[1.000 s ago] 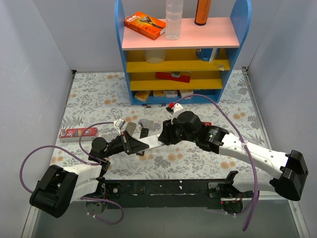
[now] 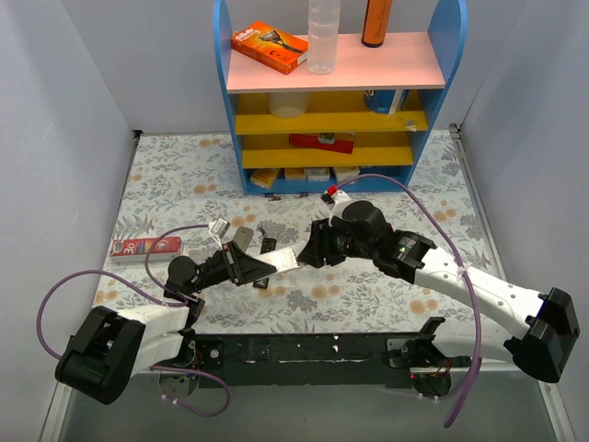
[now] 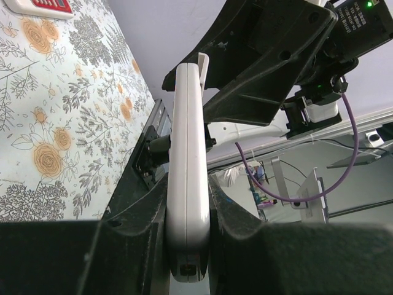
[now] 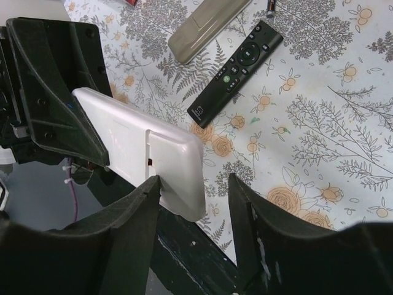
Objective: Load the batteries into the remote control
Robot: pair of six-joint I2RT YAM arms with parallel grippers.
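Observation:
A white remote is gripped by my left gripper, its free end pointing right. In the left wrist view the remote appears edge-on between the dark fingers. Its face in the right wrist view shows a recessed cover panel at the free end, with a small dark notch beside it. Around that end my right gripper is part open; its left fingertip overlaps the remote's edge, and a gap separates the right one from it. A small cylinder resembling a battery lies on the table. The inside of the compartment is hidden.
On the flowered table lie a black remote and a grey-brown remote. A red and white box sits at left. The shelf stands at the back. The table's right front area is clear.
My right gripper has shifted slightly right, off the remote's end, so more of that end shows in the top view. The left gripper and the remote look unmoved.

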